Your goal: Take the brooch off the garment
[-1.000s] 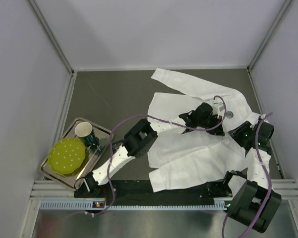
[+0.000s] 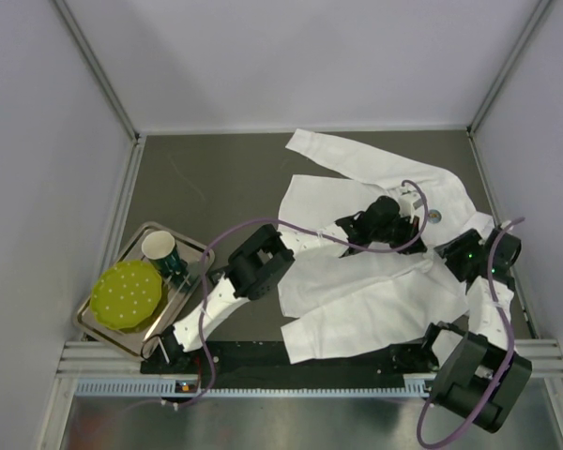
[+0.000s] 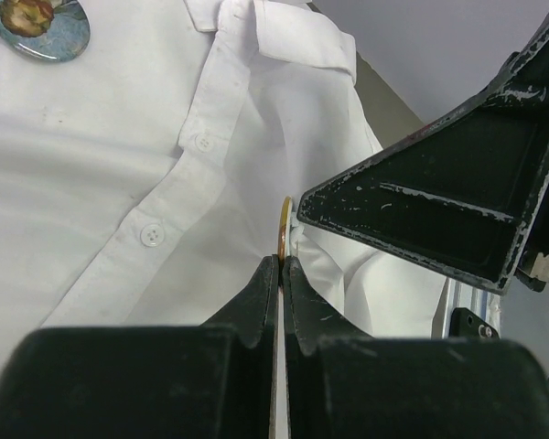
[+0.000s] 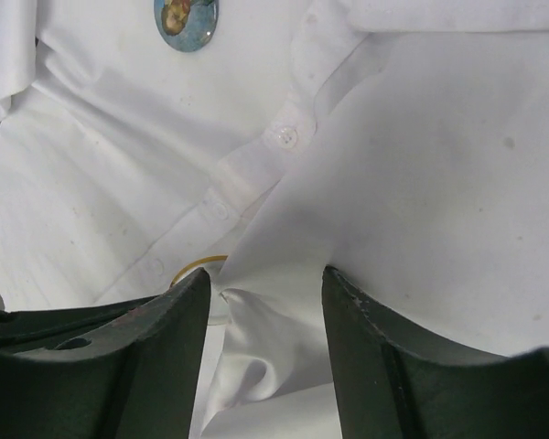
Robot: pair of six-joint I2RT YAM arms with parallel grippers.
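Note:
A white buttoned garment (image 2: 338,281) is spread over the table. My left gripper is shut on a round, gold-rimmed brooch (image 3: 285,224), seen edge-on. In the right wrist view the gold rim of this brooch (image 4: 199,262) curves beside a peak of cloth drawn up against it, so it appears still joined to the fabric. Its pin is hidden. Around that raised cloth, my right gripper stands open, close to the left one. A second brooch, blue with a brown picture (image 3: 46,29), lies flat on the garment farther off.
At the left stands a metal tray (image 2: 199,255) with a dark green mug (image 2: 161,248) and a yellow-green dotted dish (image 2: 127,294). Bare table (image 2: 197,187) shows at the back left. The right wall is close beside my right arm.
The left arm and the garment look almost unchanged.

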